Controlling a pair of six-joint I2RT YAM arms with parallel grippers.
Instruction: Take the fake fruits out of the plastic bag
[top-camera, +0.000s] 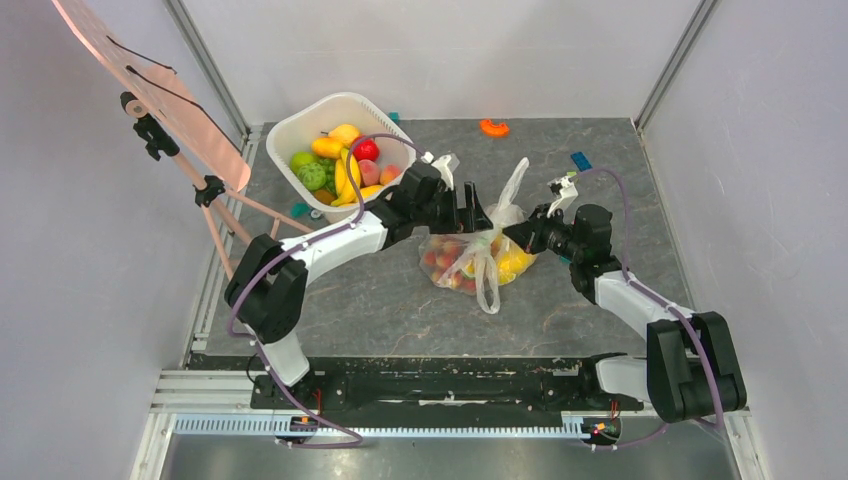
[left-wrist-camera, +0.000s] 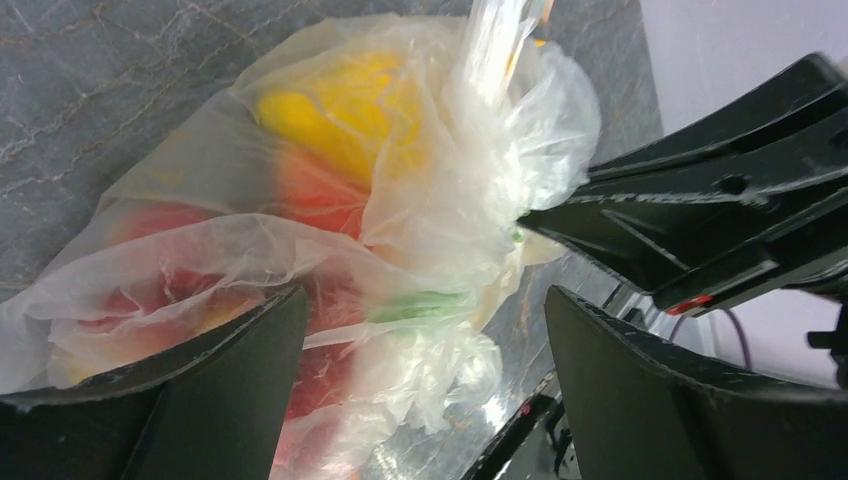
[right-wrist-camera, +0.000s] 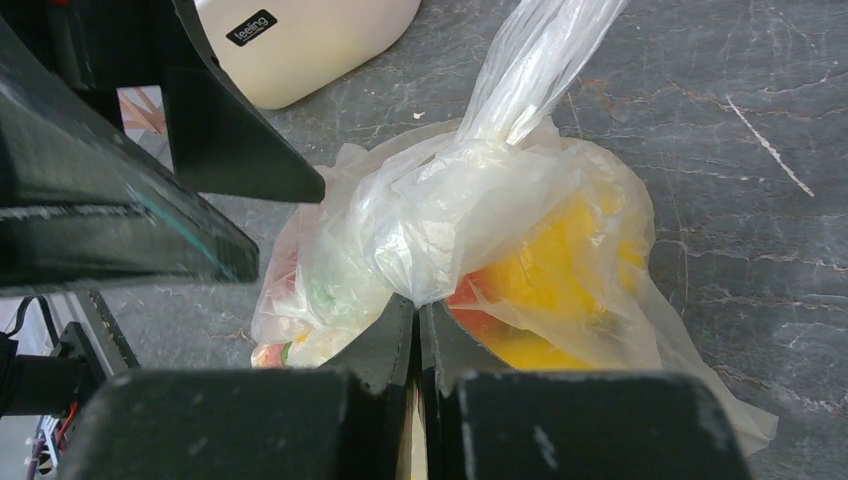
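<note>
The thin, clear plastic bag (top-camera: 486, 268) lies on the table, its knotted top (right-wrist-camera: 440, 215) gathered upward. Through the film show a yellow fruit (top-camera: 513, 259) on the right and several red-orange fruits (top-camera: 440, 261) on the left. My left gripper (top-camera: 481, 205) is open over the bag's top; in its wrist view the crumpled plastic (left-wrist-camera: 440, 250) lies between and below the spread fingers, unheld. From the right, my right gripper is shut with its tips on a fold of the gathered film. How much film they pinch is hidden.
A white basket (top-camera: 290, 133) full of fake fruit stands at the back left. An orange curved piece (top-camera: 494, 128) and a blue item (top-camera: 581, 161) lie at the back. The front table area (top-camera: 400, 325) is clear.
</note>
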